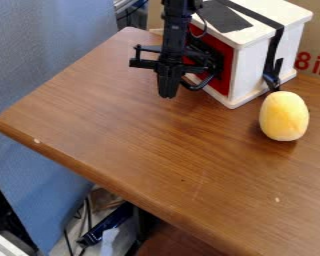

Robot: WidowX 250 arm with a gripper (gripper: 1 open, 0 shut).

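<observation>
My black gripper hangs at the upper middle of the camera view, just in front of a white box with a red front and black straps. Its fingers are close together, pointing down above the wooden table, with nothing visible between them. A yellow oval object rests on the table at the right, apart from the gripper.
The wooden table is clear at the left and front. Its left edge borders a blue padded surface. A cardboard box stands behind at the right. Cables and clutter lie below the table's edge.
</observation>
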